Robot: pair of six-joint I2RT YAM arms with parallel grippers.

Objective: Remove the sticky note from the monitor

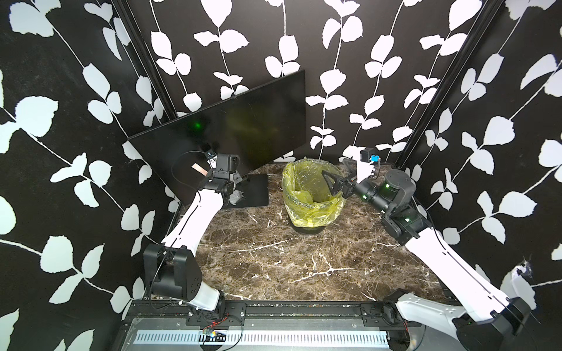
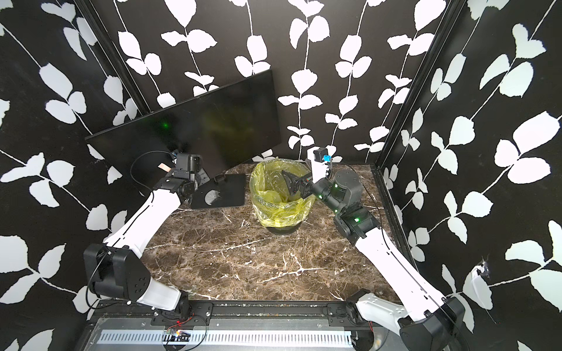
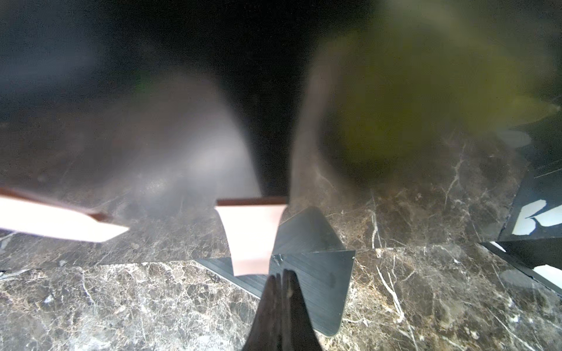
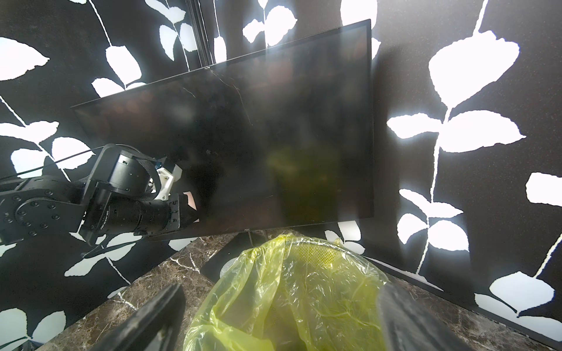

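The monitor (image 1: 251, 117) stands tilted at the back left, its dark screen facing the arms. A pale pink sticky note (image 3: 251, 237) clings near the screen's lower edge, its lower end curling outward. Farther left in the left wrist view is a second pale note (image 3: 55, 219), partly cut off by the frame. Just below the first note's free end are the tips of my left gripper, shut with nothing visible between them; whether they touch the paper I cannot tell. My right gripper is open and empty over the bin.
A bin with a yellow liner (image 1: 313, 213) stands right of the monitor, under my right gripper. The monitor's flat black base (image 1: 255, 190) rests on the brown marble table (image 1: 281, 257). Clear tabletop lies in front of the bin. Patterned walls close in the sides and back.
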